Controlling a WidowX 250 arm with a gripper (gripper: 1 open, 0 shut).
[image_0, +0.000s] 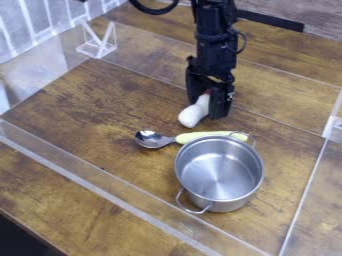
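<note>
My black gripper (211, 92) is lowered over a white, elongated object (194, 114) on the wooden table, its fingers around the upper end of that object; the dark fingers partly hide it. The fingers look apart. Below lie a spoon with a silver bowl (152, 139) and a pale yellow handle (207, 136), and a steel pot (218, 172) with two handles.
The wooden table (80, 110) is clear on the left and at the right behind the pot. A small white fixture (98, 45) stands at the upper left. Clear strips run along the table's lower left and right.
</note>
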